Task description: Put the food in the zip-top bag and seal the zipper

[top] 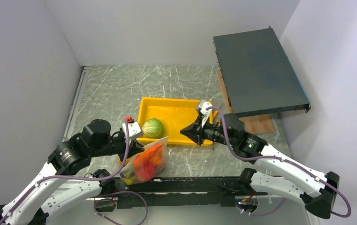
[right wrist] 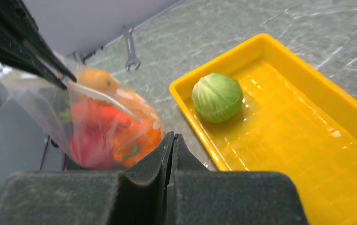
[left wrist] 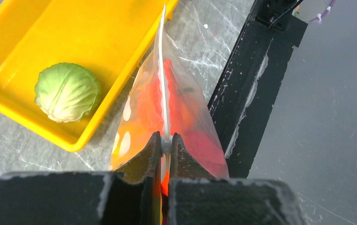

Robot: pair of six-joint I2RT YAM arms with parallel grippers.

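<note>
A clear zip top bag (top: 151,162) holding orange and red food hangs from my left gripper at the front edge of the table. That gripper is shut on the zipper (left wrist: 164,96) at the bag's top edge. From there to the free corner, the strip runs as one narrow line. The bag's far part, behind the gripper, is too blurred in the right wrist view to judge. My right gripper is shut, with nothing between its fingers, apart from the bag. A green cabbage (top: 153,128) lies in the yellow tray (top: 176,100).
The tray sits behind both grippers. Against the right wall a dark panel (top: 261,70) stands over a wooden board (top: 259,124). A wrench (right wrist: 131,49) lies on the table. The tabletop (top: 167,77) behind the tray is clear.
</note>
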